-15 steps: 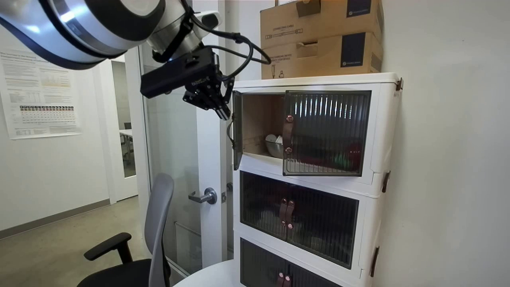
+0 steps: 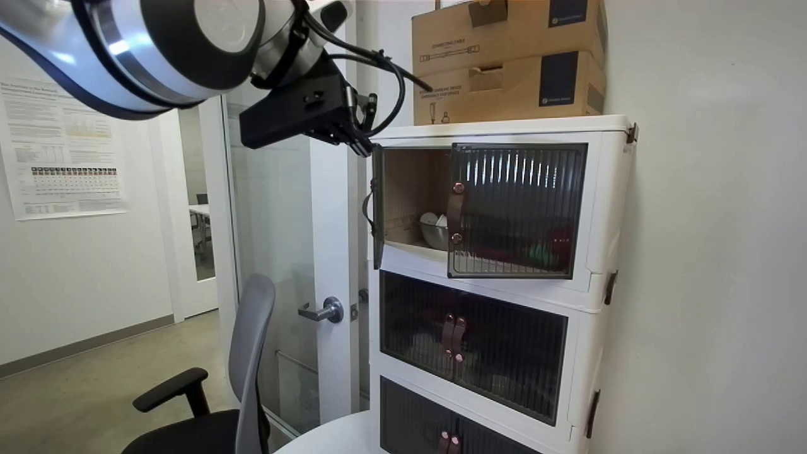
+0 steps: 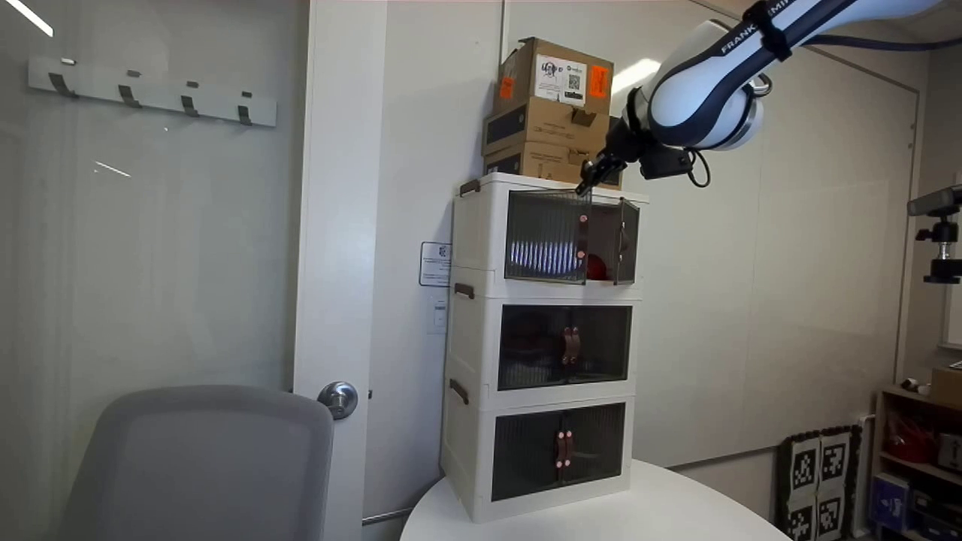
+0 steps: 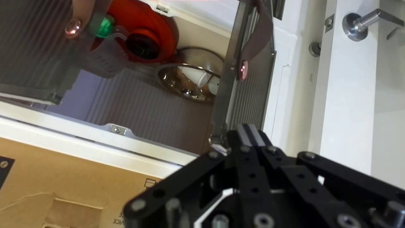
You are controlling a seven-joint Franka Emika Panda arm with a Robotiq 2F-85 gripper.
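A white stacked cabinet (image 2: 605, 219) has both doors of its top compartment standing ajar. My gripper is shut with nothing visible between its fingers. In exterior view 1 its fingertips (image 2: 363, 147) are close to the top edge of the left door (image 2: 377, 208), which is swung wide out; whether they touch it I cannot tell. The right door (image 2: 522, 212) is partly open. Through the gap a metal bowl (image 4: 191, 79) holding white items shows inside, beside a red object (image 4: 152, 22) and a clear plastic cup (image 4: 104, 57).
Cardboard boxes (image 2: 507, 83) rest on top of the cabinet, close to the arm. The middle compartment (image 3: 541, 347) and bottom compartment (image 3: 532, 455) have closed doors. A grey chair (image 2: 253, 340) stands at the left, and a room door with a lever handle (image 2: 321, 310) is behind.
My gripper has risen and shifted slightly right, from beside the left door's front to near its top edge. The left door looks turned very slightly; the right door is unchanged.
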